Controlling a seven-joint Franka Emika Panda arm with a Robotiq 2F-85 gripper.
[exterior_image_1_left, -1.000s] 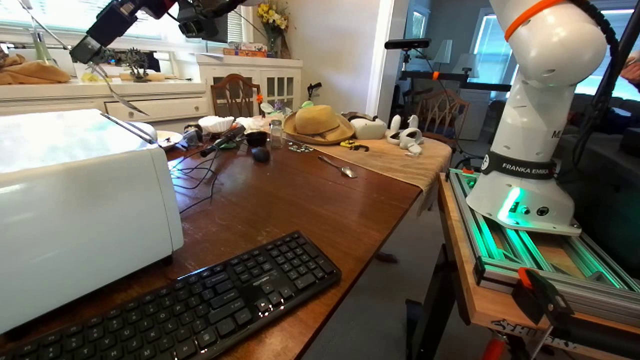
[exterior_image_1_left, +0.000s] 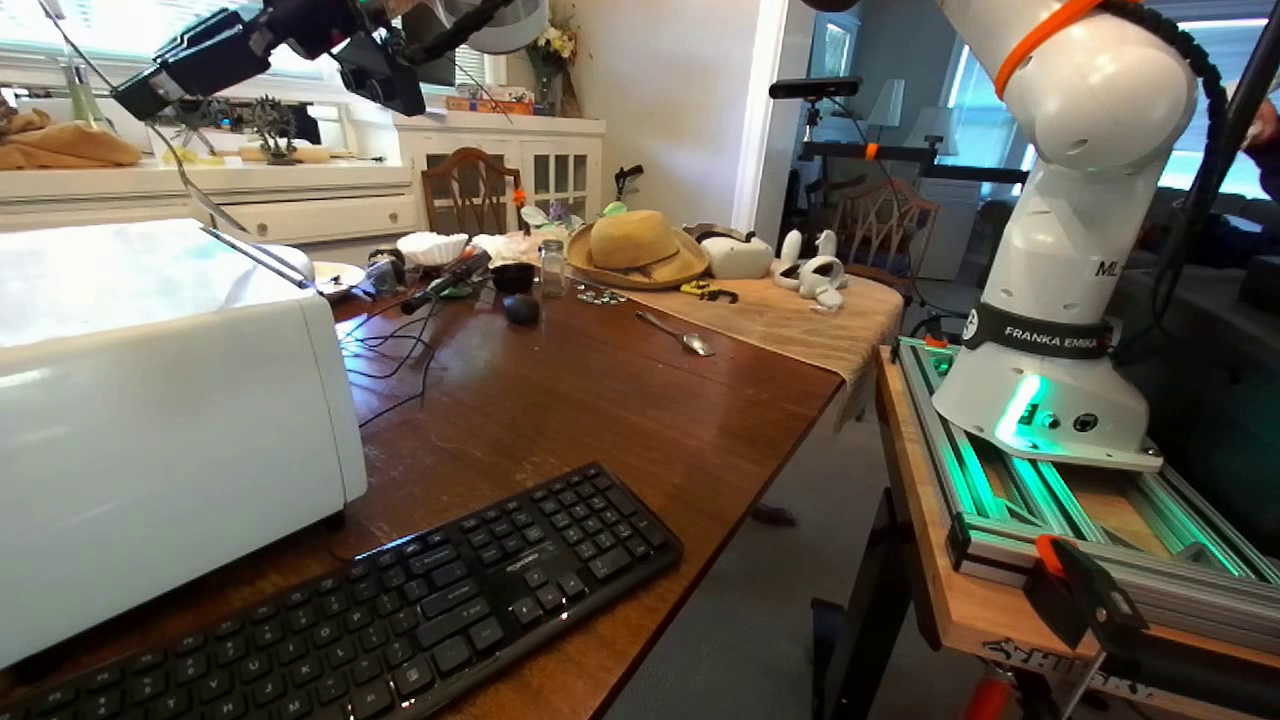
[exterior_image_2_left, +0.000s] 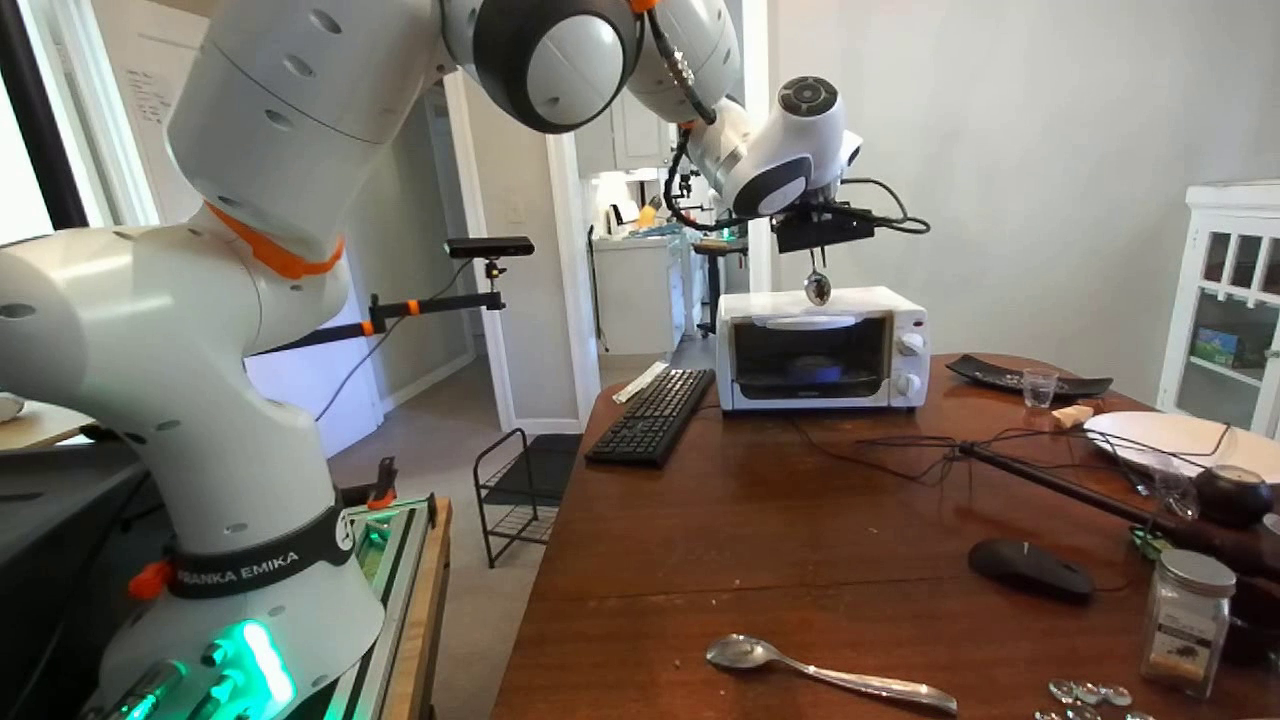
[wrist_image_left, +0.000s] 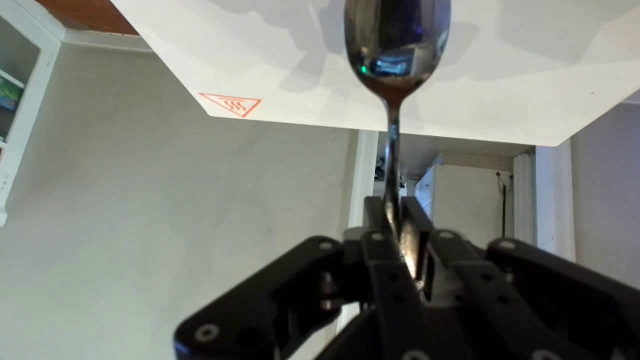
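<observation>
A shiny metal spoon (wrist_image_left: 397, 51) is clamped by its handle between the fingers of my gripper, with its bowl pointing away from them. In exterior view 2 the gripper (exterior_image_2_left: 818, 250) is above the white toaster oven (exterior_image_2_left: 906, 314), and the spoon (exterior_image_2_left: 818, 288) hangs bowl down in front of or over the oven's top; contact cannot be told. Exterior view 1 shows the gripper (exterior_image_1_left: 142, 106) at upper left, over the oven (exterior_image_1_left: 180, 420). A second spoon (exterior_image_2_left: 828, 676) lies on the table's near part.
A black keyboard (exterior_image_2_left: 654, 418) lies beside the oven. On the brown table (exterior_image_2_left: 720, 540) are a mouse (exterior_image_2_left: 1029, 569), a glass jar (exterior_image_2_left: 1188, 618), dark cables and a white plate (exterior_image_2_left: 1182, 438). The middle of the table is bare.
In exterior view 1 my gripper has shifted only slightly left, carrying the spoon with it. The oven, keyboard and second spoon stay in place.
</observation>
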